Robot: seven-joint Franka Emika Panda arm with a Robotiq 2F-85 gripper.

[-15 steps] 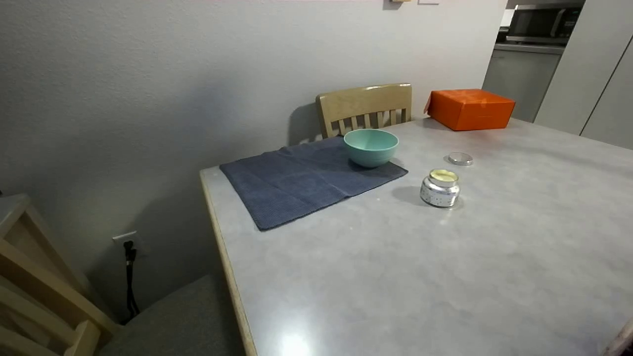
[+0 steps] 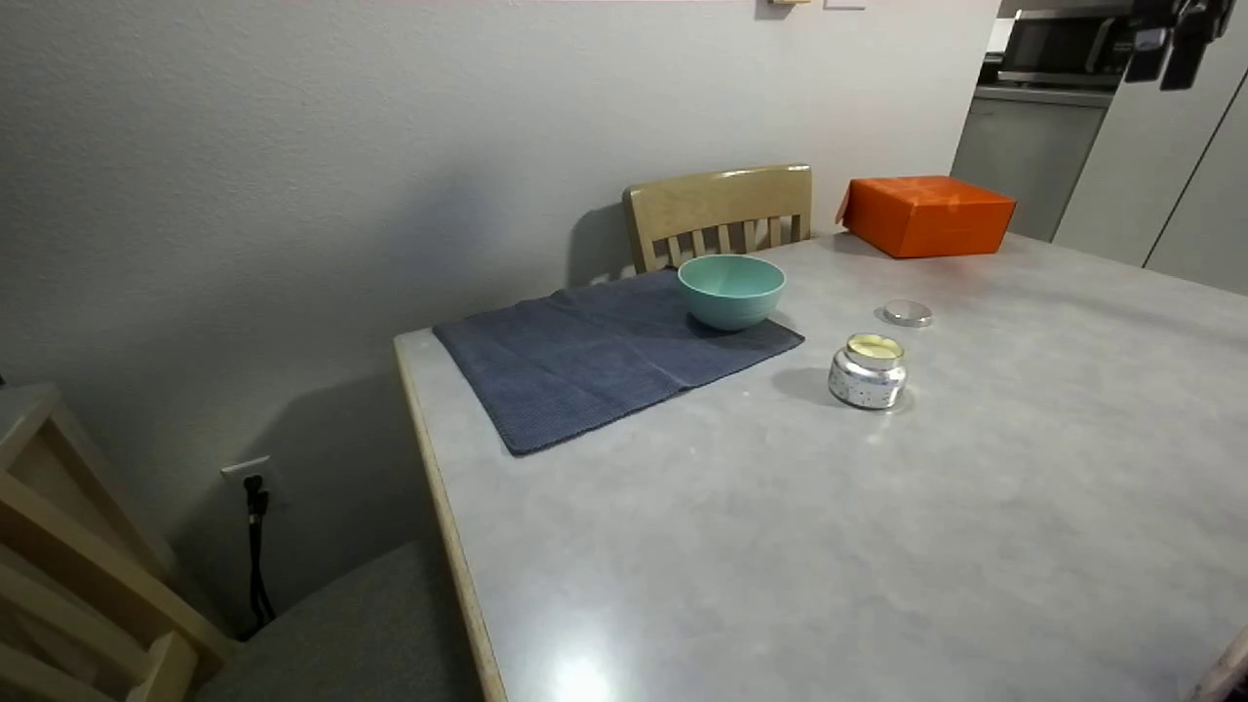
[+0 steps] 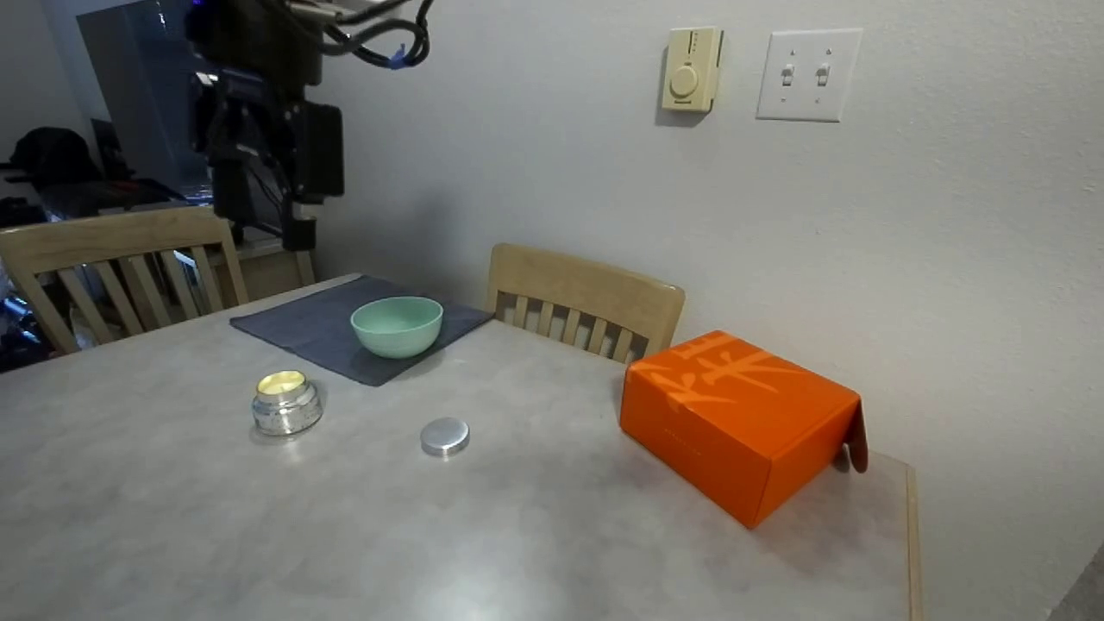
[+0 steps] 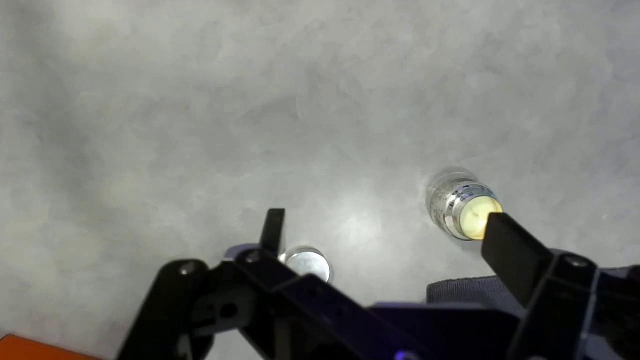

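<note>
My gripper is open and empty, high above the table, its two fingers wide apart in the wrist view. In exterior view 2 it hangs at the upper left, well clear of everything. A silver jar candle (image 3: 286,404) with yellow wax stands upright and uncovered on the table. Its round silver lid (image 3: 445,435) lies flat a short way off, apart from the jar. On the corner of a dark blue cloth (image 2: 597,369) sits a mint green bowl (image 2: 732,292); its inside looks empty from here.
An orange box (image 3: 740,419) rests near one table edge, beyond the lid. Wooden chairs, one of them a chair (image 2: 725,211) behind the bowl, stand against the table's sides. The grey table (image 2: 936,562) has wide bare room in front of the jar.
The gripper's fingers have come into exterior view 1 at the upper right, where they were out of view before. Jar, lid, bowl, cloth and box look unmoved.
</note>
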